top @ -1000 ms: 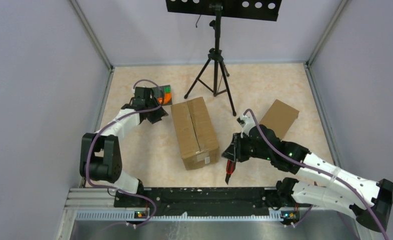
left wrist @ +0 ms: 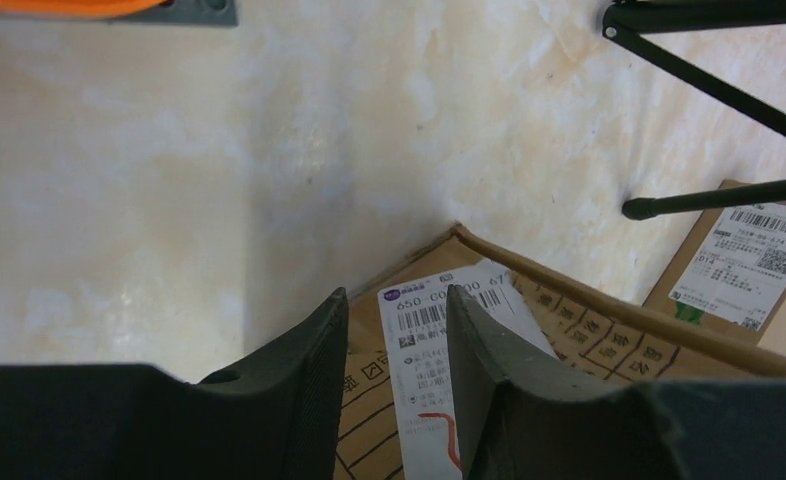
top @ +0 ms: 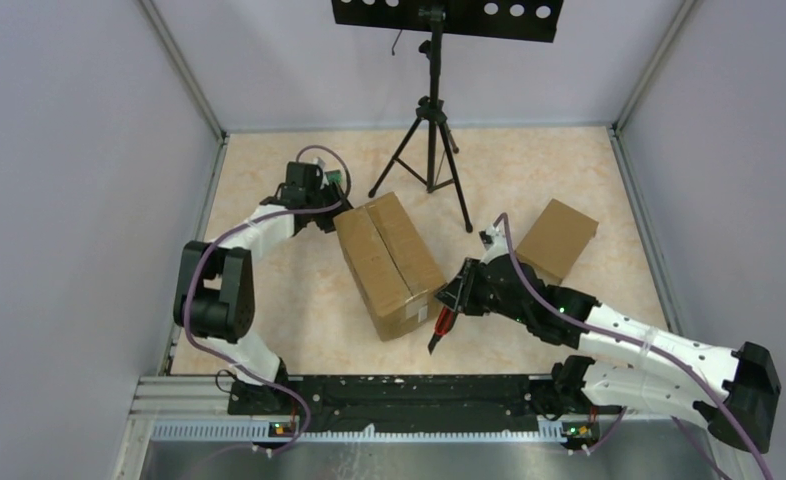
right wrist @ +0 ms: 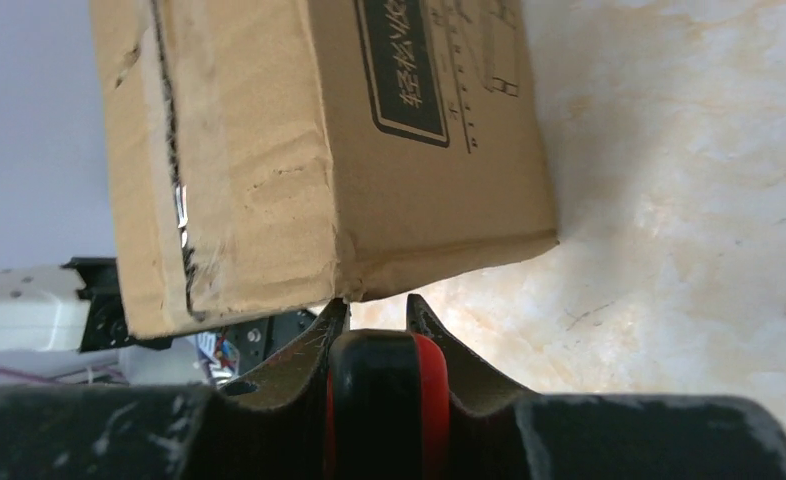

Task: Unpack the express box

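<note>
A large brown cardboard box [top: 384, 250], its taped top seam facing up, stands tilted in the middle of the table. My left gripper [top: 337, 208] is at its far left corner. In the left wrist view its fingers [left wrist: 314, 385] are partly closed over the labelled box end [left wrist: 424, 360]; the exact grip is hidden lower down. My right gripper [top: 454, 290] is shut on a red and black cutter knife [top: 444, 320], beside the near right corner of the box. The knife handle [right wrist: 379, 400] shows between its fingers, and the box hangs over their tips.
A smaller brown box [top: 557, 238] lies at the right, behind my right arm. The black tripod stand [top: 434, 150] stands behind the large box. An orange item [left wrist: 79, 6] lies on the far left of the table, largely covered by my left arm.
My left gripper has moved right and nearer to the box's far left corner. The box has turned and tilted, exposing its left side. The knife tip has swung left with my right gripper.
</note>
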